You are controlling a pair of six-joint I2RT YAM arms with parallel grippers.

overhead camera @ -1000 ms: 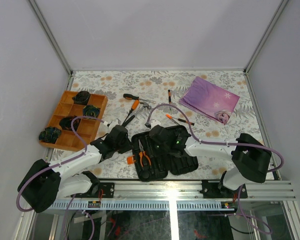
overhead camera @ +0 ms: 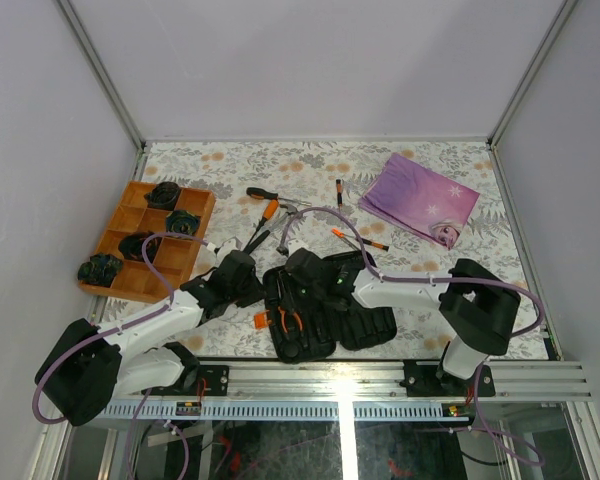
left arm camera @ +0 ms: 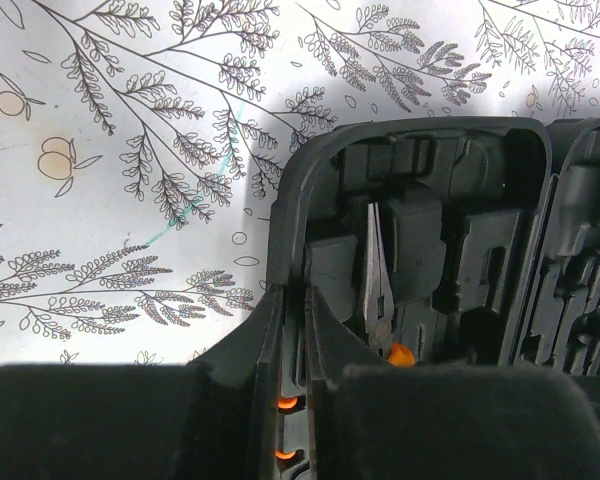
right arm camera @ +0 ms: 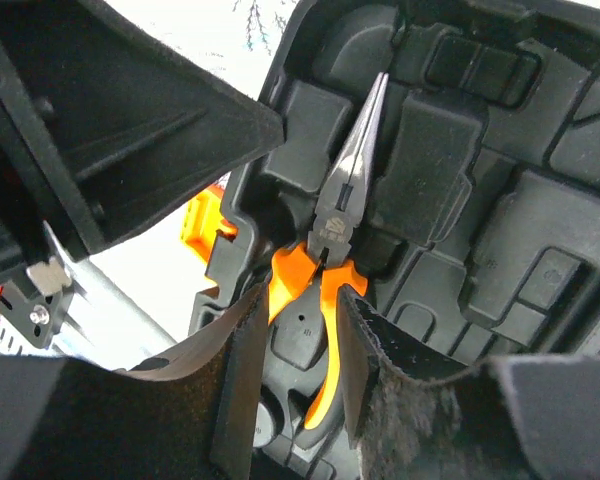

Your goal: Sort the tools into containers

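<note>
Orange-handled pliers (right arm camera: 330, 300) lie in the open black tool case (overhead camera: 365, 325). My right gripper hangs over their handles, its fingers part open, with no grip on them visible. My left gripper is shut on the case's rim (left arm camera: 320, 150) at its left side. Several loose tools lie behind the case, among them a dark-handled screwdriver (overhead camera: 265, 193), an orange-handled tool (overhead camera: 270, 210), a hammer head (overhead camera: 289, 210) and small screwdrivers (overhead camera: 345, 236).
A wooden compartment tray (overhead camera: 130, 215) with dark bundles sits at the left. A folded purple cloth (overhead camera: 420, 195) lies at the back right. The table's back strip is mostly clear.
My right arm has moved slightly left over the case, toward the pliers. The left arm and the loose tools look unchanged.
</note>
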